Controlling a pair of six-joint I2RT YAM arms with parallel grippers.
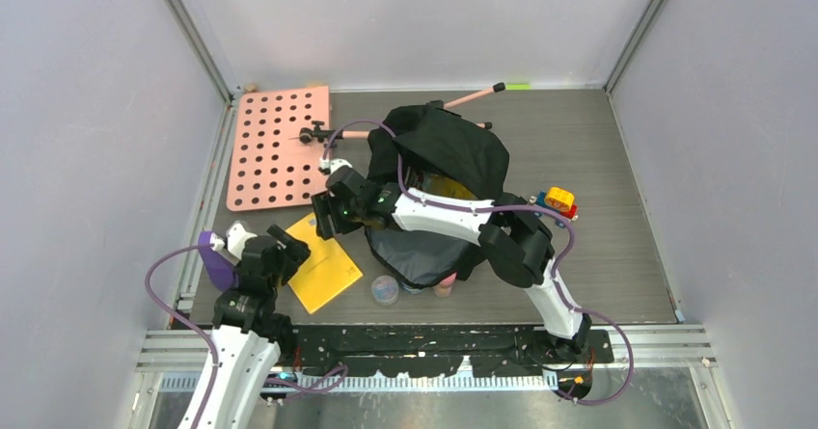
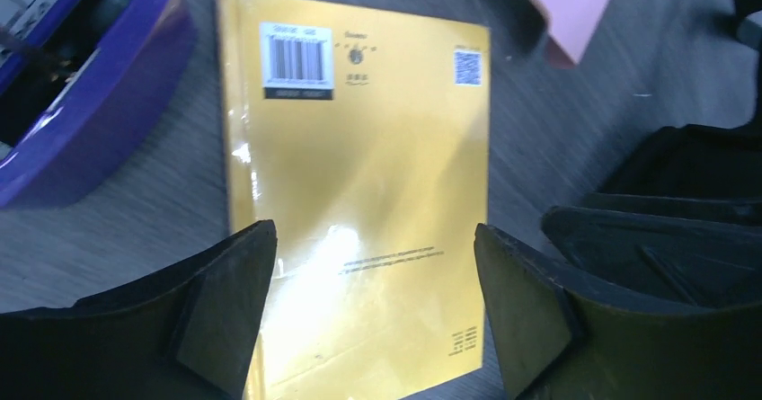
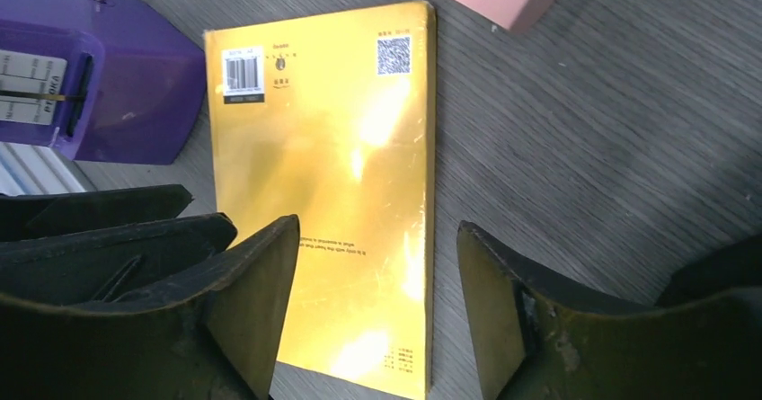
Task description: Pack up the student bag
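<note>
A yellow book [image 1: 328,277] lies flat on the table, left of the black bag [image 1: 434,140], whose top is open. My left gripper [image 1: 289,244] hangs open above the book, nothing between its fingers; in the left wrist view the book [image 2: 359,166] shows between them. My right gripper [image 1: 328,212] is over the book's upper right, parted with nothing held; in the right wrist view the book [image 3: 323,148] lies under it.
A purple box [image 1: 217,270] stands left of the book, a pink perforated board [image 1: 265,159] behind it. A clear container [image 1: 385,290] sits at the front, toy blocks [image 1: 559,199] on the right.
</note>
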